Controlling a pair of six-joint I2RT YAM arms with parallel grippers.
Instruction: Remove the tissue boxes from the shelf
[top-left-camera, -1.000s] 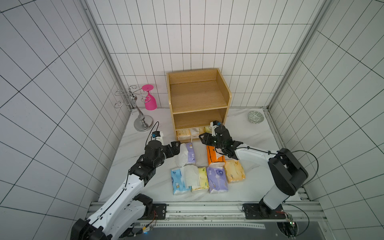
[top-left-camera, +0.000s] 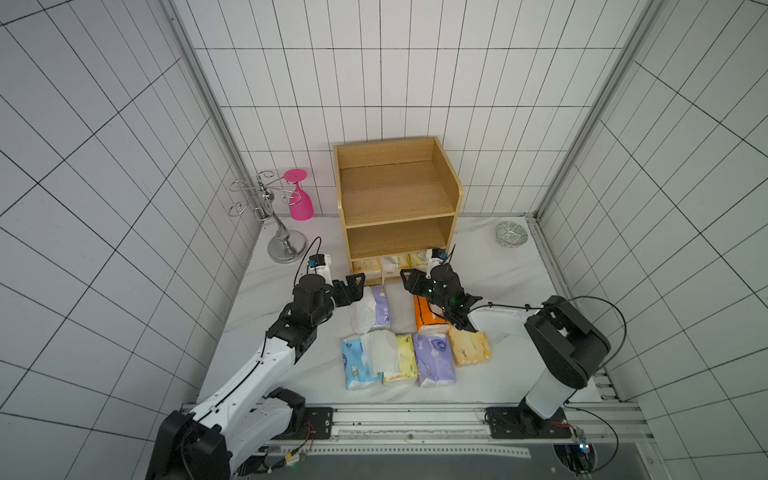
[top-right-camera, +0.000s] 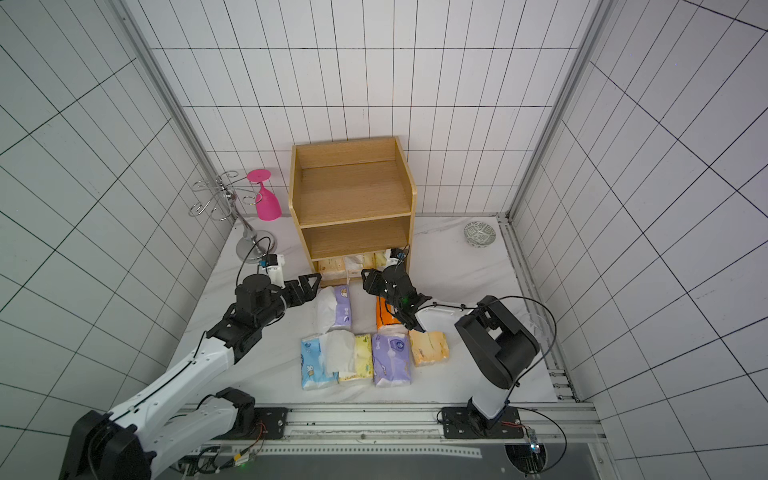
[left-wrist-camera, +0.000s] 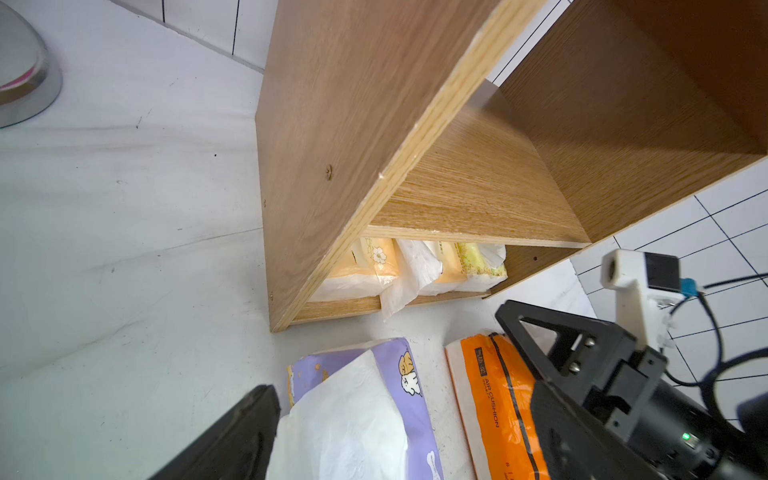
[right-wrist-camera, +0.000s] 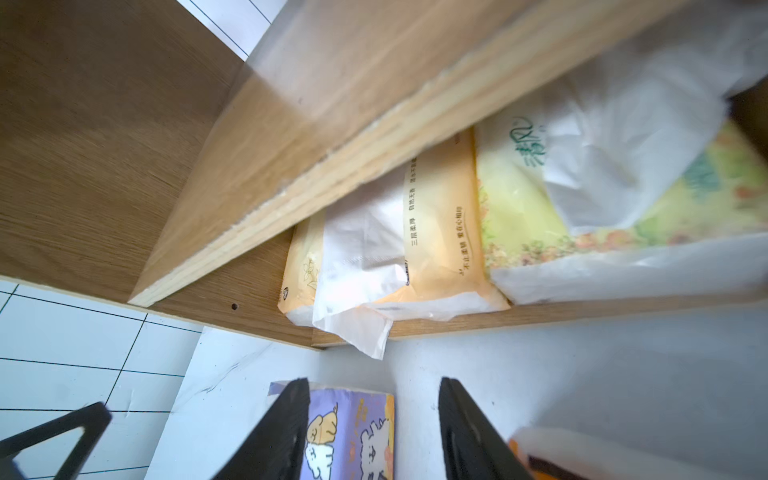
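Observation:
The wooden shelf (top-left-camera: 400, 192) has bare upper levels and tissue packs in its lowest one. An orange pack with a white tissue hanging out (right-wrist-camera: 444, 232) and a yellow-green pack (right-wrist-camera: 512, 208) show there in the right wrist view. Another orange pack (left-wrist-camera: 356, 268) sits at the left end of that level. My left gripper is open in front of the shelf's left side, above a purple pack (left-wrist-camera: 412, 400) on the table. Toward the right of the shelf front, my right gripper stands open with nothing between its fingers.
On the table lie an orange "Air Cushion" pack (left-wrist-camera: 496, 400), a blue pack (top-left-camera: 357, 364), a yellow pack (top-left-camera: 406, 357), another purple pack (top-left-camera: 434, 360) and a pale orange pack (top-left-camera: 469, 345). A metal stand (top-left-camera: 286, 246) with a pink goblet (top-left-camera: 301, 204) is left; a patterned dish (top-left-camera: 511, 233) right.
My left gripper has moved a little toward the shelf and to the right. The right arm has shifted slightly, with its gripper still at the shelf front. The packs look unmoved.

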